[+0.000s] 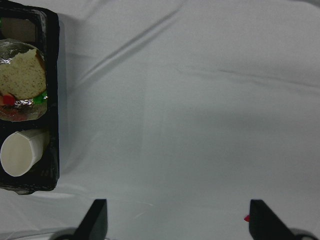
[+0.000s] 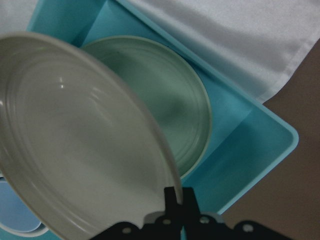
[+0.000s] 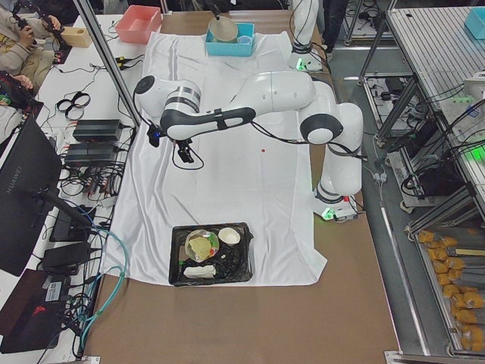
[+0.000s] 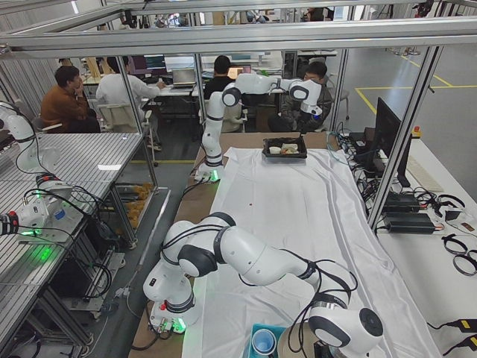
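My right gripper is shut on the rim of a cream plate (image 2: 75, 140), which hangs tilted over a blue bin (image 2: 255, 150). A green plate (image 2: 175, 110) lies in that bin, and a blue cup (image 2: 15, 210) shows at its lower left. My left gripper stands open over the white cloth with nothing between its fingers. To its upper left in the left wrist view is a black tray (image 1: 50, 155) holding a sandwich (image 1: 22, 75) on foil and a paper cup (image 1: 22, 152).
A pink bin (image 3: 139, 23) sits on the side table beside monitors and cables. The middle of the white cloth (image 3: 227, 182) is mostly clear, apart from a small red bit (image 3: 263, 150).
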